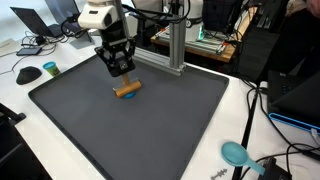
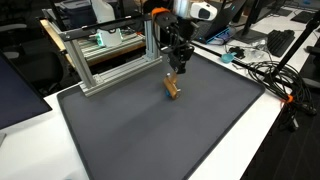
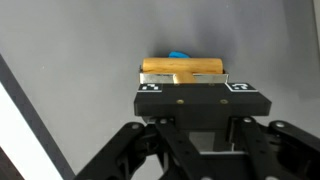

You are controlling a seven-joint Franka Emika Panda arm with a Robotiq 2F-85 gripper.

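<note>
A mallet-shaped wooden piece (image 1: 128,89) with an orange-brown cylindrical head is at the far part of the dark tabletop. My gripper is shut on its short handle (image 3: 184,77), pointing down with the head just below the fingers. A small blue object (image 3: 179,54) peeks out beside the head in the wrist view, and most of it is hidden. In exterior view 2 the wooden head (image 2: 171,89) is tilted and close to the surface. Whether it touches the blue object or the table, I cannot tell.
The dark tabletop (image 1: 135,130) is bare across its front and sides. Beyond its far left edge stand a green cup (image 1: 51,68) and a dark rounded object (image 1: 28,74). A metal frame (image 2: 120,74) rises along one edge. Cables lie off the other side in exterior view 2.
</note>
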